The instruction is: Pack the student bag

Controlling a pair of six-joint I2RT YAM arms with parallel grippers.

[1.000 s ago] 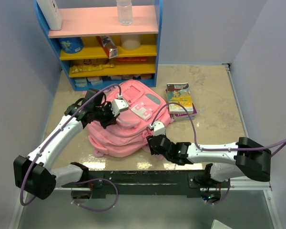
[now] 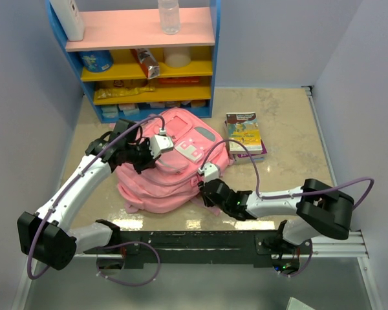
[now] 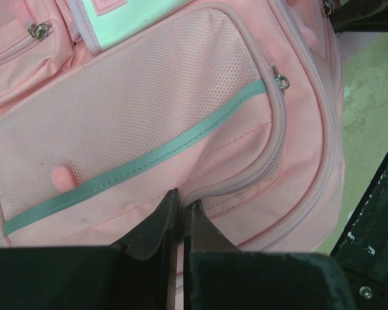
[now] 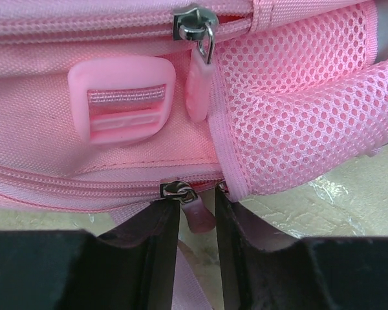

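The pink student bag (image 2: 181,139) lies on the table between my arms. In the left wrist view, my left gripper is shut on the bag's piped edge (image 3: 236,181), beside a mesh pocket with a teal stripe. At the bag's lower right side is my right gripper, its fingers part open. Between those fingers hangs a pink zipper pull (image 4: 199,216) from a metal slider (image 4: 176,188); a small gap shows on its right. Above it are a second zipper pull (image 4: 198,87) and a pink buckle (image 4: 123,100). The bag's inside is hidden.
Several books (image 2: 244,132) are stacked right of the bag. Behind it stands a blue shelf (image 2: 215,58) with a clear bottle (image 2: 169,16), a snack bag (image 2: 145,62) and other items. The table's right side (image 2: 291,142) is otherwise clear.
My right gripper has shifted slightly left, its forearm and elbow swinging left and up. The bag's lower edge has moved a little left. My left arm looks nearly still.
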